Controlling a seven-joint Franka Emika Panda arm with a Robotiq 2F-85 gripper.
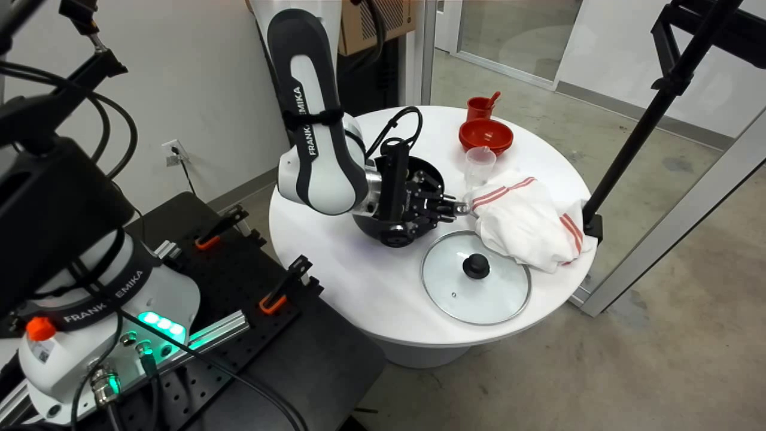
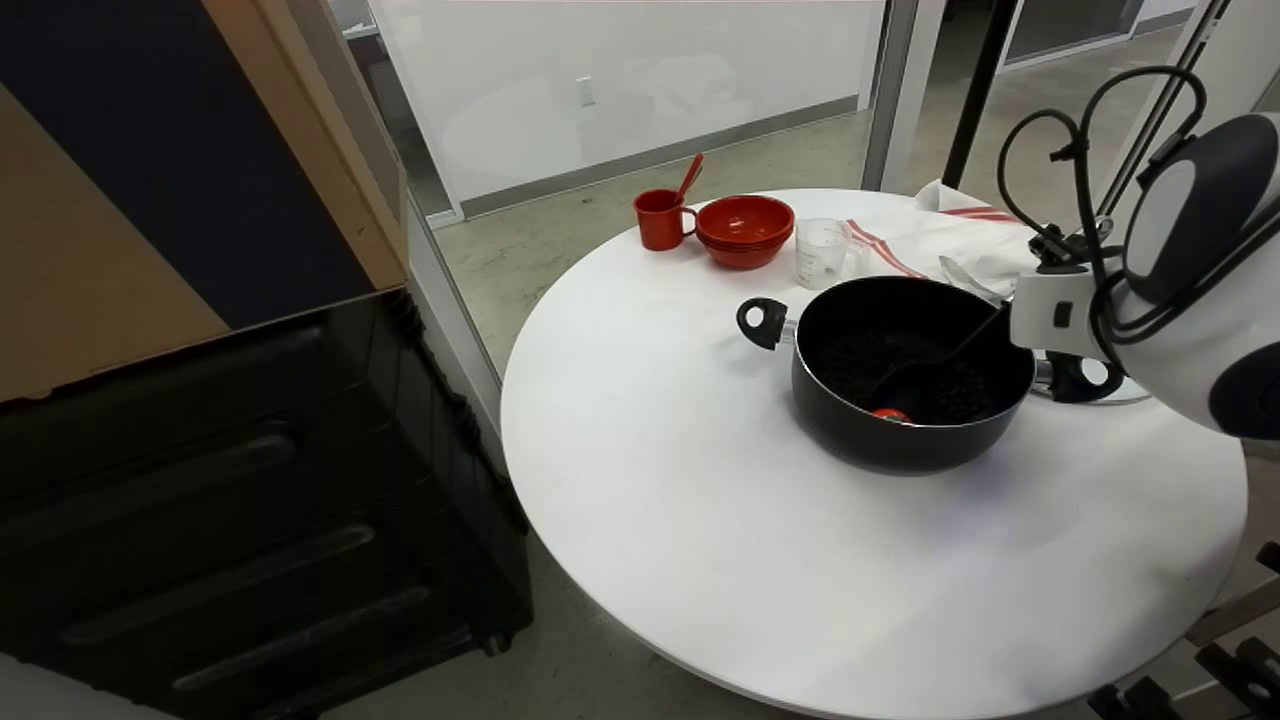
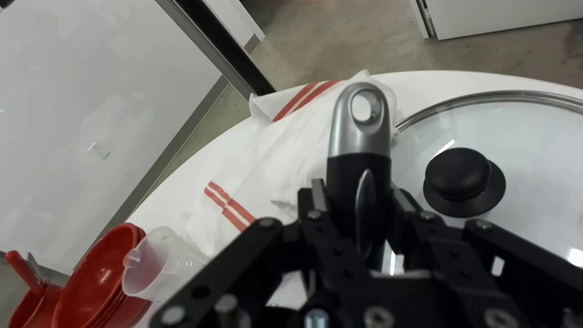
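Observation:
A black utensil handle with a silver end stands between the fingers of my gripper, which is shut on it. From that handle a dark shaft and head reach down into the black pot, seen in exterior view 2. Beside the utensil's head, a small red item lies in the pot; most of it is hidden. In exterior view 1 my arm covers much of the pot, and the handle's silver end sticks out past the fingers.
The glass lid lies flat beside the pot. A white towel with red stripes, a clear measuring cup, red bowls and a red mug occupy the far side. Much of the white table is bare.

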